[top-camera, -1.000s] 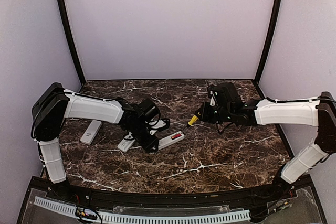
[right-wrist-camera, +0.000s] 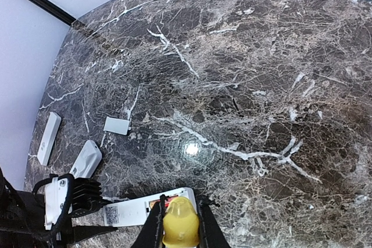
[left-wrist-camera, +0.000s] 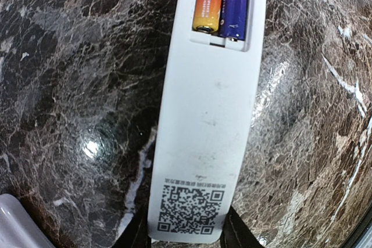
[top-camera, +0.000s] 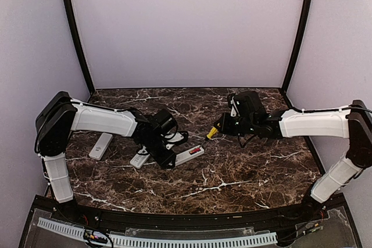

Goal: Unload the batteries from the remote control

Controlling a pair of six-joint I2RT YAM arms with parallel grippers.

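The white remote control (left-wrist-camera: pixel 209 114) lies back side up with its battery compartment uncovered. Inside it sit an orange-red battery (left-wrist-camera: pixel 208 4) and a purple battery (left-wrist-camera: pixel 234 4), side by side. My left gripper is shut on the remote's end that bears the QR code. From the right, my right gripper (top-camera: pixel 219 126) is shut on the yellow handle of a screwdriver (top-camera: pixel 213 133). Its dark shaft slants down to the remote's compartment end; whether the tip touches a battery cannot be told. In the right wrist view the yellow handle (right-wrist-camera: pixel 181 225) hides part of that compartment.
Two other white remotes, one at far left (top-camera: pixel 101 146) and one beside the left gripper (top-camera: pixel 139 158), lie on the marble table. A small white flat piece (right-wrist-camera: pixel 117 125) rests behind the held remote. The table's right front is clear.
The right gripper and screwdriver have shifted very slightly left. The left arm and the remote appear still.
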